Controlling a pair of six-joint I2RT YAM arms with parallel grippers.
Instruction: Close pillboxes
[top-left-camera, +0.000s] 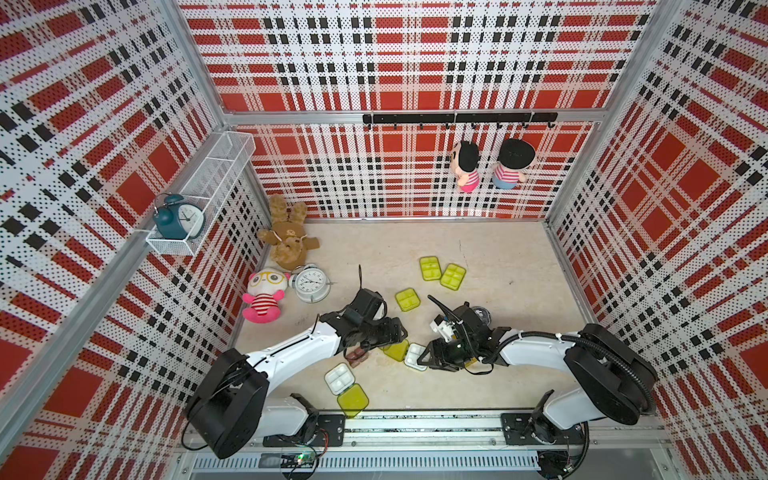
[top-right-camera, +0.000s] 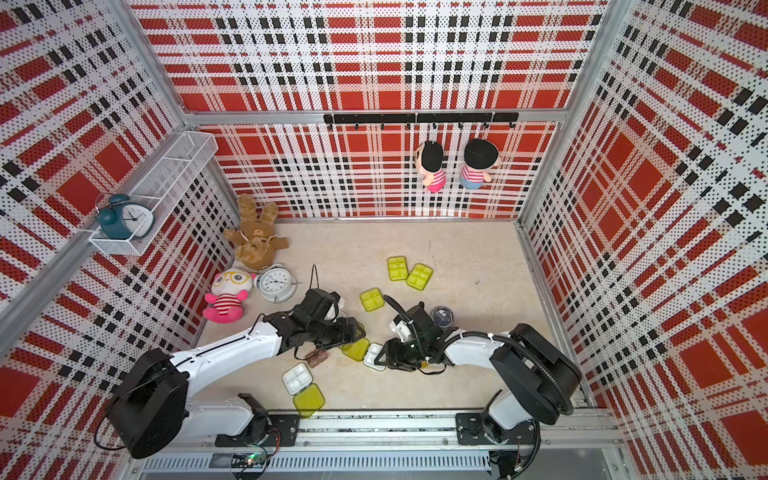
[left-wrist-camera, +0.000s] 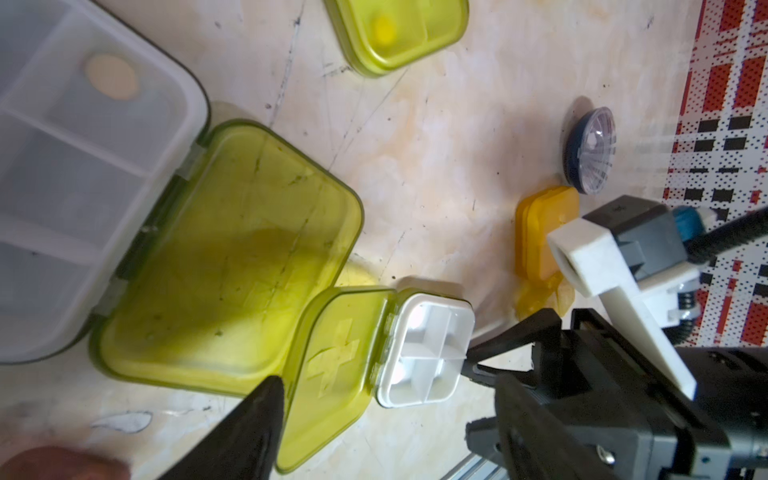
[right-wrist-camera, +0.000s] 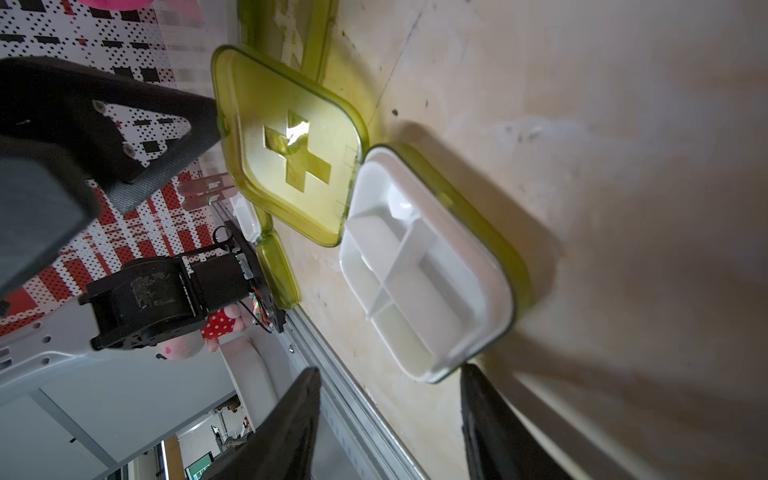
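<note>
An open pillbox shows a white compartment tray (right-wrist-camera: 424, 264) beside its yellow lid (right-wrist-camera: 296, 148), which has a cross. My left gripper stands open over that lid in the left wrist view. A larger open pillbox (left-wrist-camera: 216, 272) lies beside it. My right gripper is open at the tray's near corner, nothing seen between its fingers. Another open pillbox (top-left-camera: 340, 378) lies near the front left edge.
Several closed green pillboxes (top-left-camera: 429, 268) lie at the back middle. An orange box (left-wrist-camera: 548, 232) and a round container (left-wrist-camera: 592, 148) are by the right arm. A clock (top-left-camera: 312, 281) and plush toys stand at the left. The back right is clear.
</note>
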